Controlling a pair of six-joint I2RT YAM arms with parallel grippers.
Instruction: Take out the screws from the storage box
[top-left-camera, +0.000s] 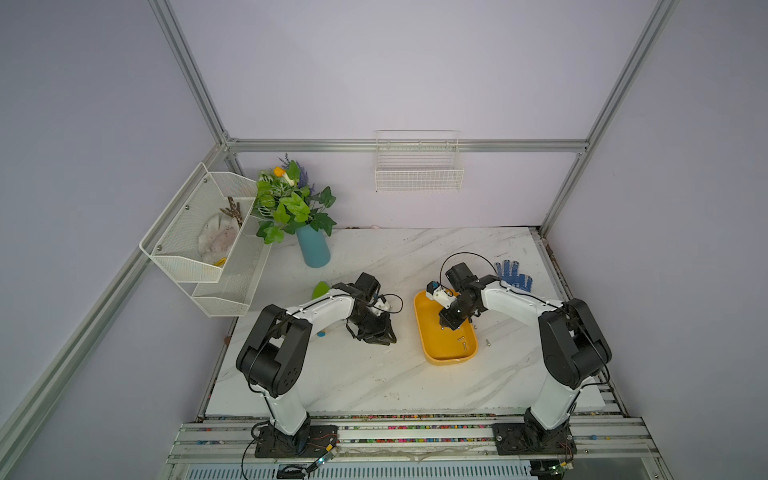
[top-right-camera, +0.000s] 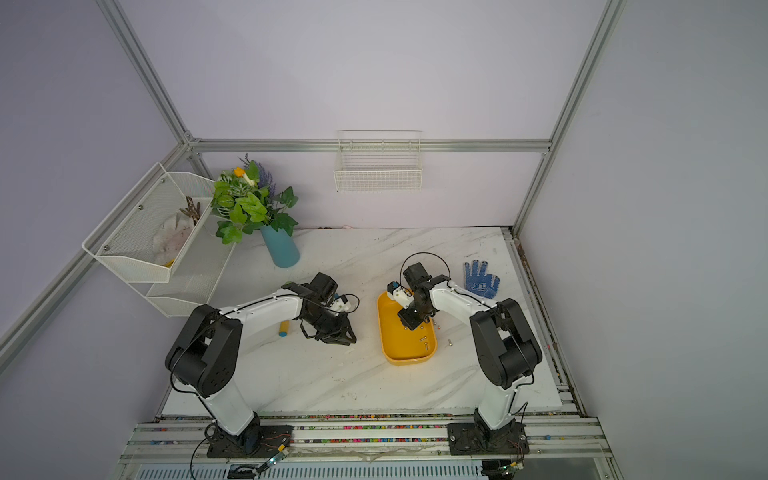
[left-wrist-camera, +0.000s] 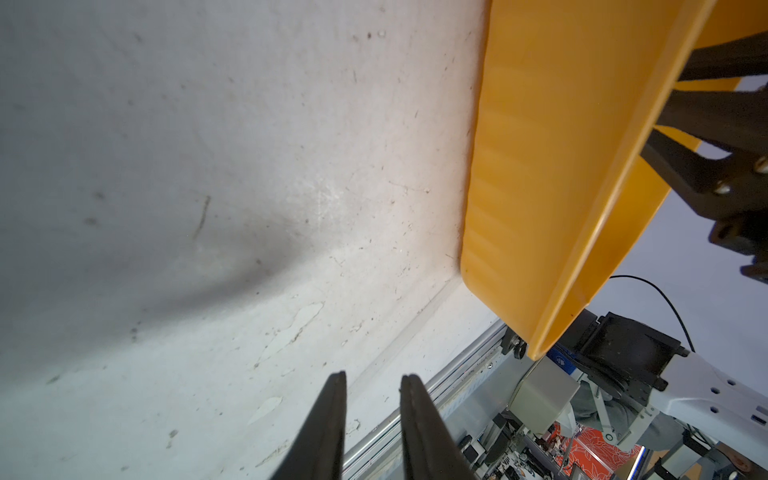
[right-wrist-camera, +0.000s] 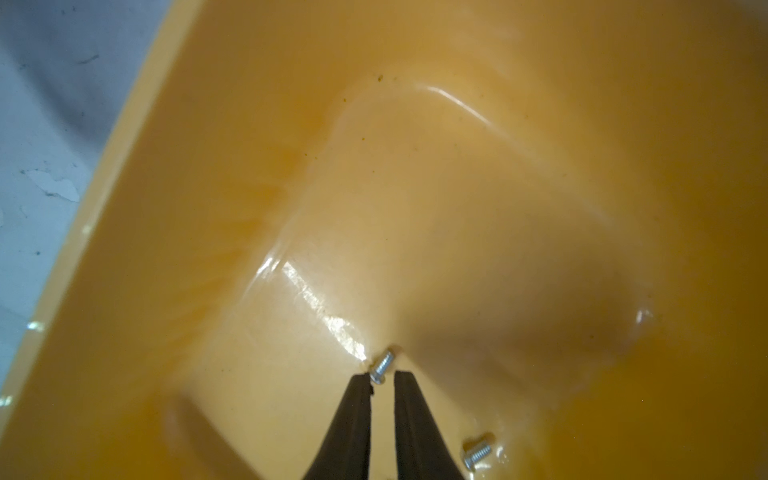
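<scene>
An orange storage box (top-left-camera: 438, 348) sits on the table, with small silver screws inside. In the right wrist view one screw (right-wrist-camera: 382, 365) lies just beyond my right gripper, and another screw (right-wrist-camera: 477, 454) is lower to its right. The right gripper hangs over the box with its fingertips a little apart and nothing seen between them. My left gripper is outside the box, on its left, fingers apart and empty. A few small bits of hardware (top-left-camera: 487, 343) lie on the table right of the box.
A blue glove (top-right-camera: 481, 280) lies at the back right. A vase (top-left-camera: 314, 248) of flowers stands at the back left beside a white mesh shelf. A green object (top-left-camera: 320, 289) is partly behind the left arm. The front table is clear.
</scene>
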